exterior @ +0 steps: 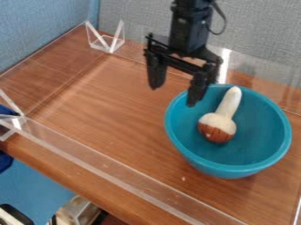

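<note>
My black gripper (pixel 175 80) hangs open over the wooden table at the upper middle, its fingers apart with nothing between them, just behind and left of a teal bowl (pixel 259 146). In the bowl lies a white, elongated object with a brown rounded end (pixel 220 122), its white tip pointing to the back.
A small white rack (pixel 105 39) stands at the back left, against the walls. Clear plastic edging runs along the table's front and back. At the lower left, blue and metal items are partly visible. The table's left and middle are free.
</note>
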